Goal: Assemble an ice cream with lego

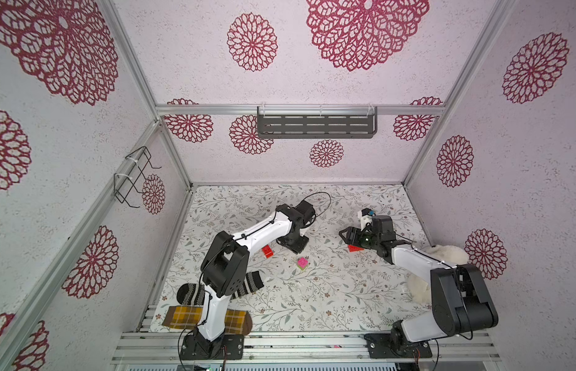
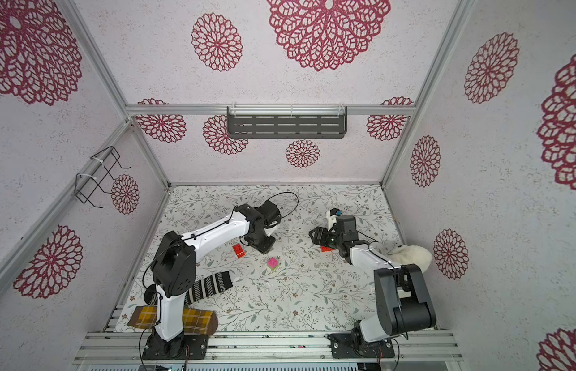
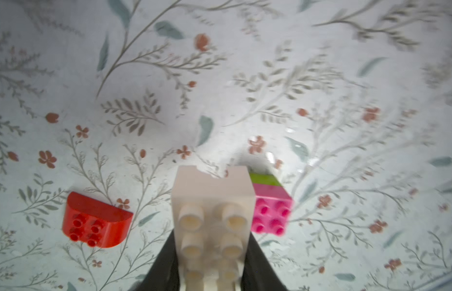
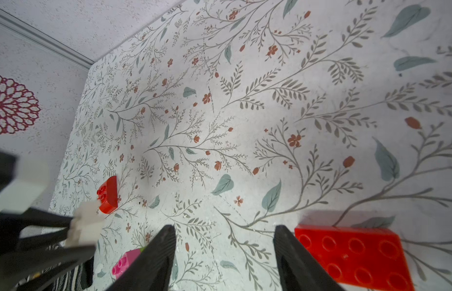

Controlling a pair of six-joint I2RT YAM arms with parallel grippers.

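Observation:
A white studded brick (image 3: 213, 213) is clamped in my left gripper (image 1: 295, 246), raised off the table. Close by, in the left wrist view, a pink brick (image 3: 270, 211) with a green piece (image 3: 263, 179) beneath it sits on the table, partly hidden by the white brick. A red brick with a curved side (image 3: 96, 220) lies to the left. My right gripper has its fingers apart with nothing between them. Just right of it in its wrist view rests a larger red studded brick (image 4: 354, 254).
Striped socks (image 1: 251, 283) and a yellow checked sock (image 1: 187, 316) lie at the front left, under the left arm. A white plush (image 2: 411, 256) is by the right arm. The table's front middle is clear.

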